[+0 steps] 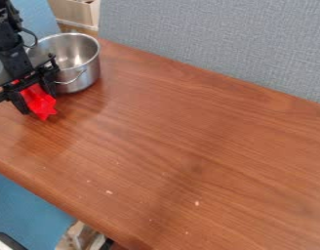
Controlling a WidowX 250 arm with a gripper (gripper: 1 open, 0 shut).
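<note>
My black gripper [23, 88] is at the left edge of the wooden table, low over its top, shut on a bright red object [40, 103] that pokes out beneath the fingers. The red object's exact shape is hard to tell, as the gripper partly hides it. Just behind and to the right stands a steel pot [73, 61], very close to the gripper and partly hidden by it.
The wooden table [202, 146] is clear across its middle and right. A grey textured wall [215, 39] runs along the back. Blue surfaces [20, 215] lie beyond the table's left edge, with a pale crate [74, 12] at the back left.
</note>
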